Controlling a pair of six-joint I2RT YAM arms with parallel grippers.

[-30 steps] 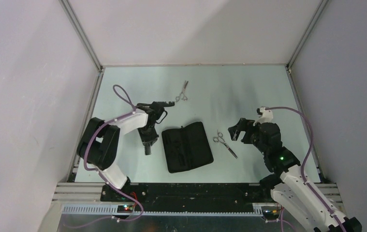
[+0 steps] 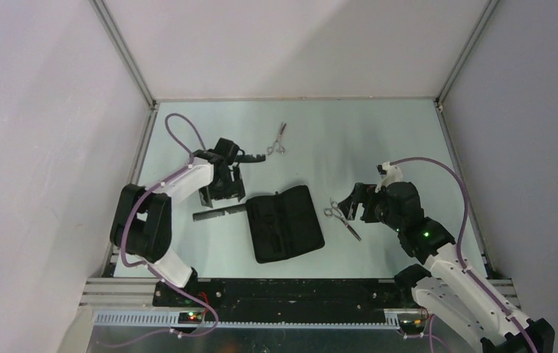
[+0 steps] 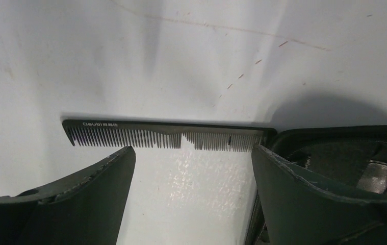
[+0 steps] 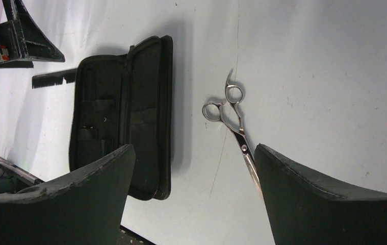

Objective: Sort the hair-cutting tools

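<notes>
A black comb [image 3: 165,131] lies on the white surface at the left edge of the open black case [image 2: 284,224]. My left gripper hovers open above the comb, nothing held between its fingers. Silver scissors [image 4: 237,122] lie right of the case, below my open right gripper, which also holds nothing. A second pair of scissors [image 2: 278,140] lies at the back, and another dark comb [image 2: 253,158] lies near it, partly hidden by the left arm in the top view.
The white table [image 2: 364,132] is clear at the back right. Metal frame rails and walls border it; a dark front rail [image 2: 305,294] runs along the near edge.
My left gripper has let go of the near comb and lifted, and the comb now lies level beside the case, uncovered. The right arm shifted slightly left earlier.
</notes>
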